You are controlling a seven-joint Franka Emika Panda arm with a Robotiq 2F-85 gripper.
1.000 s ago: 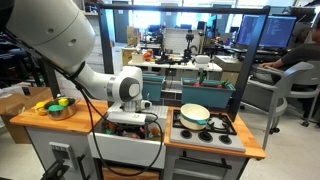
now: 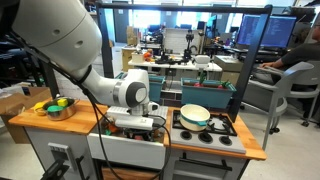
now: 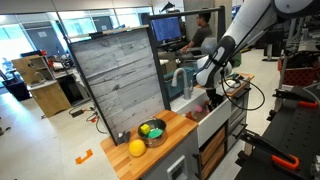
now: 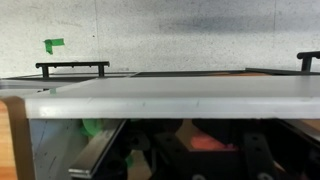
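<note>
An open drawer with a white front [image 2: 128, 151] stands out from the counter, and my gripper [image 2: 143, 124] is low at its opening, close to the front panel. In the wrist view the panel's pale top edge [image 4: 180, 98] crosses the picture. Behind that edge, the dark inside of the drawer holds a reddish item [image 4: 207, 139] and a green one [image 4: 93, 127], both partly hidden. Dark shapes fill the bottom of that view, and my fingers cannot be made out clearly among them. Whether anything is between them does not show.
A cream pot [image 2: 195, 117] with a teal band sits on the black stove [image 2: 215, 133] right of the drawer. A metal bowl of colored items [image 2: 57, 110] stands on the wooden counter [image 2: 78, 121] to the left. Black handles [image 4: 72, 67] are on lower drawers.
My arm has shifted slightly right and down in exterior view 1, bringing the gripper nearer the drawer's front panel. The drawer and the counter objects look unmoved.
</note>
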